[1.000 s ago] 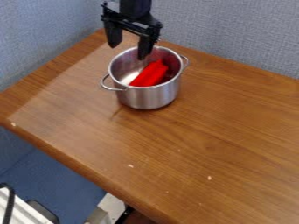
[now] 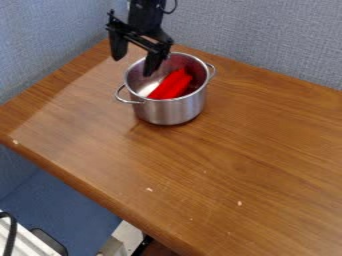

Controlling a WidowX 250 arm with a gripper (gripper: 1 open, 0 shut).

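A steel pot point(image 2: 166, 112) with two side handles stands on the wooden table, and a red elongated object point(image 2: 173, 85) lies inside it. My black gripper point(image 2: 135, 57) hangs over the pot's back left rim, open, one finger beyond the pot to the left and the other reaching down toward its inside. I see nothing held between the fingers.
The wooden table point(image 2: 254, 170) is clear to the right and in front. Padded grey-blue walls border it at the back and left. Cables and white hardware sit at the lower left below the table's edge.
My gripper has shifted slightly, moving left and lower over the pot's back rim. The pot and red object have not visibly moved.
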